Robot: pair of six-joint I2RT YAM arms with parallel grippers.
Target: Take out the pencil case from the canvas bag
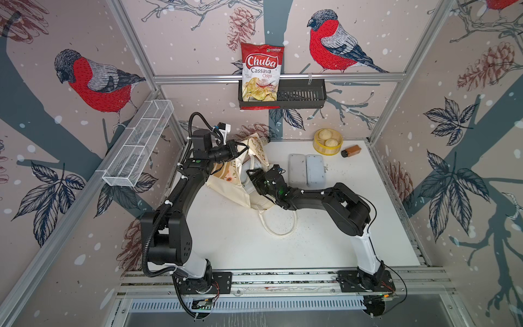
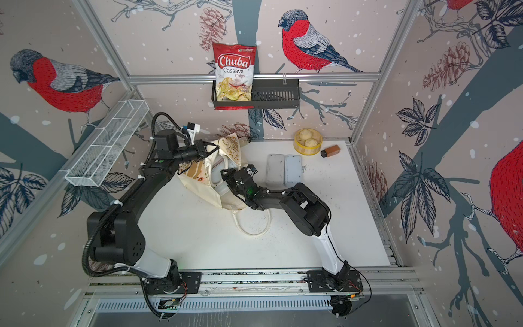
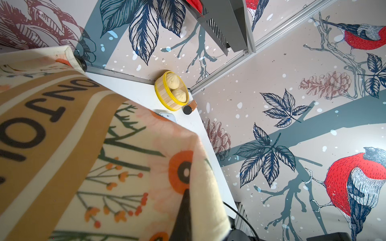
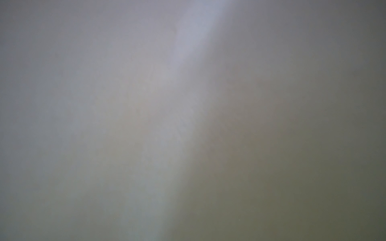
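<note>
A cream, floral-printed canvas bag (image 1: 228,190) lies on the white table with its top raised. My left gripper (image 1: 242,147) is shut at its upper edge, on the printed fabric, which fills much of the left wrist view. My right gripper (image 1: 251,174) reaches into the bag's opening, where pale items show behind it; I cannot make out the pencil case. The right wrist view shows only blurred pale surface, so that gripper's fingers are hidden there.
Two flat pale cases (image 1: 297,170) lie right of the bag. A yellow steamer with buns (image 1: 327,147) and a brown object (image 1: 351,150) stand at the back right. A wire basket (image 1: 139,141) hangs on the left. The front table is clear.
</note>
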